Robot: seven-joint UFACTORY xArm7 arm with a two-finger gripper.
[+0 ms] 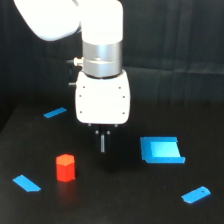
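Observation:
A white arm with a boxy gripper (102,138) hangs over the middle of the dark table, above its surface. Its thin fingers point down; whether they are apart or closed is hard to tell. A red hexagonal block (65,168) rests on the table to the lower left of the gripper. To the right, a blue-edged square with a pale cyan centre (163,150) lies on the table.
Strips of blue tape mark the table at the upper left (55,112), lower left (27,183) and lower right (195,194). The surface between them is otherwise clear. A black curtain stands behind.

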